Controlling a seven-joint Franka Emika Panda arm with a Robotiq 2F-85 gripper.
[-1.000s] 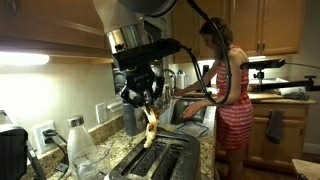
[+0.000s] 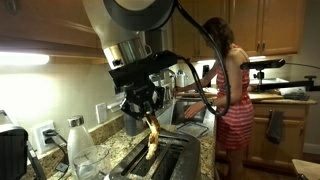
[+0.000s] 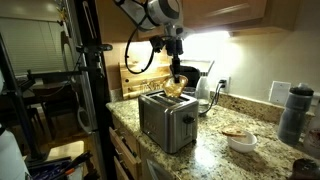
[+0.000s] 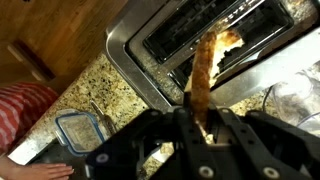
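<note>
A slice of bread (image 4: 204, 65) with a brown crust is held edge-on by my gripper, whose fingers are closed on its upper end. Exterior view 2 shows the bread (image 3: 174, 87) pale and upright at the top of the silver toaster (image 3: 180, 133). From exterior view 1 the bread (image 2: 153, 140) hangs below the gripper (image 2: 148, 112), over the slots of the toaster (image 2: 180, 158). Whether its lower edge has entered a slot, I cannot tell. The toaster's dark slots run diagonally under the bread in the wrist view.
A white bowl (image 3: 241, 142) sits on the granite counter right of the toaster, with a piece of toast in it. A clear bottle (image 2: 79, 138) stands left of the toaster in exterior view 1. A person in a red dress (image 2: 236, 100) is at the counter beyond.
Over the last second my gripper and the bread have come down a short way toward the toaster's top. The grip on the bread is kept; the toaster has not moved.
</note>
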